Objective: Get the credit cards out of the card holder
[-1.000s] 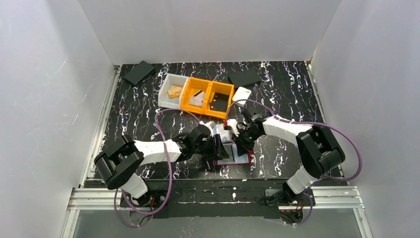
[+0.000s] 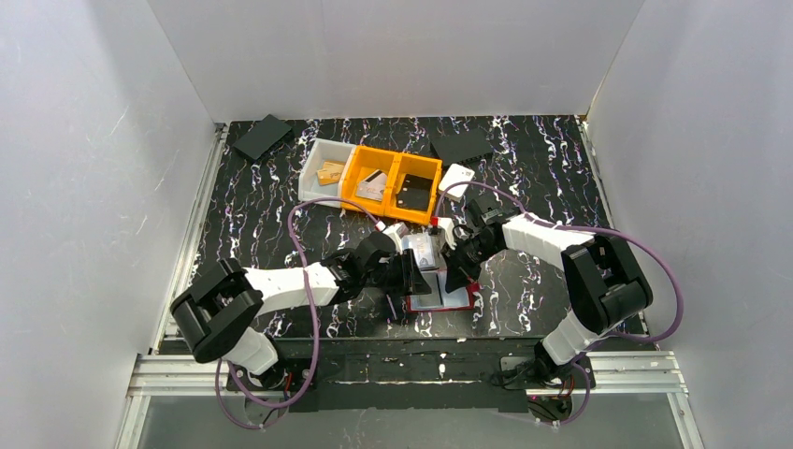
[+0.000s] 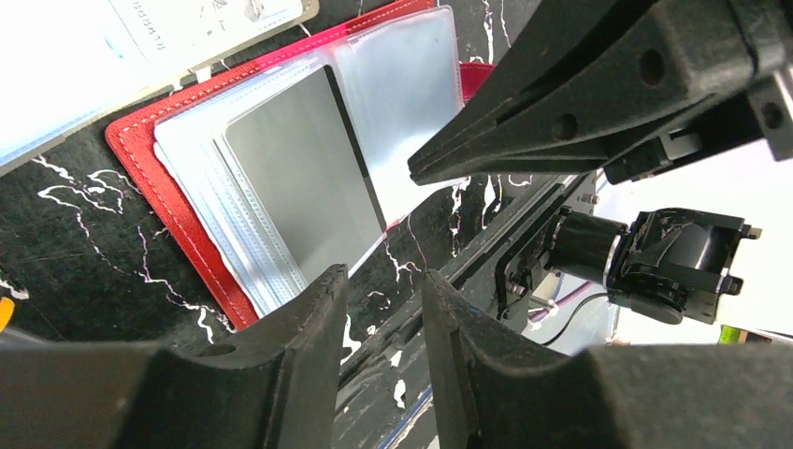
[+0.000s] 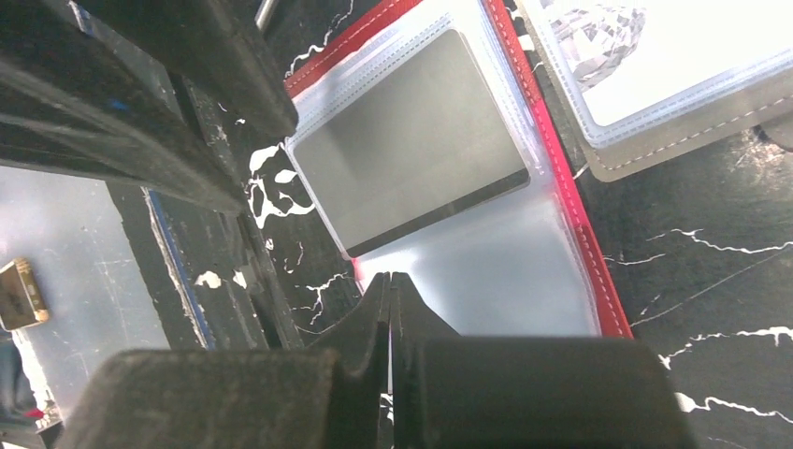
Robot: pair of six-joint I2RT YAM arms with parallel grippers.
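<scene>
A red card holder (image 2: 471, 297) lies open at the front centre, with clear plastic sleeves and a grey card (image 3: 297, 173) inside one sleeve. My left gripper is over it, fingers part open with nothing visible between them. My right gripper has its fingers closed at the holder's clear sleeve; whether the thin plastic is pinched between them is hard to tell. A second, grey holder (image 4: 683, 140) with clear sleeves lies just behind the red one.
Orange bins (image 2: 392, 161) and a white bin (image 2: 310, 182) stand at the back with cards. Dark slabs (image 2: 264, 136) lie in the back left corner and at the back right of centre. The table's front edge is close to both grippers.
My left gripper has shifted slightly up and back off the holder. The right gripper and its cable have moved slightly; the holder looks unchanged.
</scene>
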